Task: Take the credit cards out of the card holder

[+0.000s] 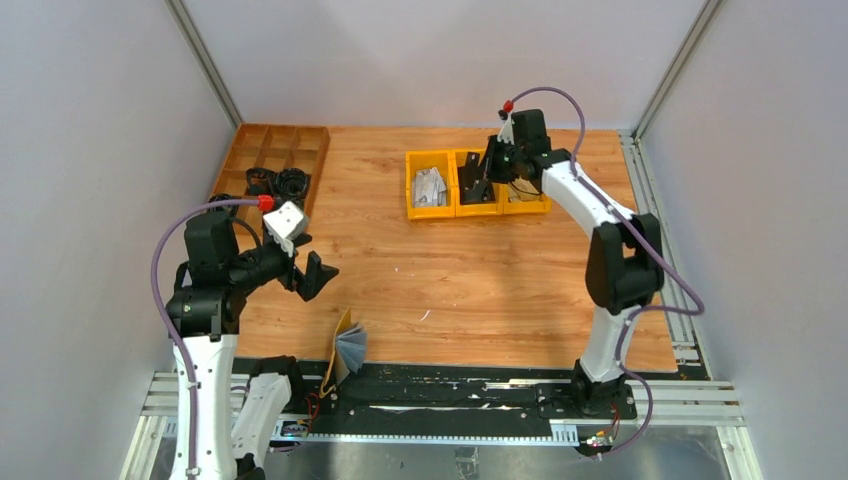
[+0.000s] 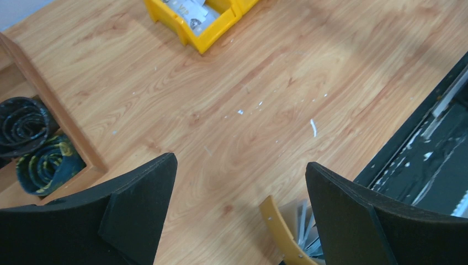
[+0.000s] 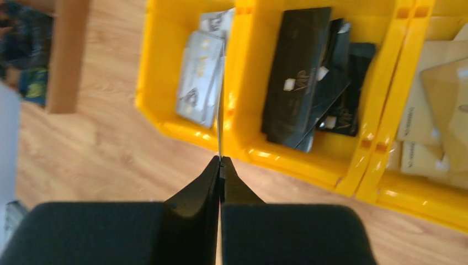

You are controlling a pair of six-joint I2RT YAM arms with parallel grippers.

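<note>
My left gripper (image 1: 315,268) stands open and empty above the left part of the table. The card holder (image 1: 345,352), with its yellow cover and fanned grey sleeves, lies at the table's front edge. In the left wrist view the holder (image 2: 280,232) is partly hidden behind a finger. My right gripper is shut on a thin card (image 3: 221,118), seen edge-on. It is over the yellow bins (image 1: 430,213) at the back. Those bins hold silver cards (image 3: 201,74), black cards (image 3: 295,69) and gold cards (image 3: 425,102) in separate compartments.
A wooden divided tray (image 1: 318,150) with dark coiled items (image 1: 292,184) stands at the back left. Small white scraps (image 2: 313,127) lie on the table. Its middle is otherwise clear.
</note>
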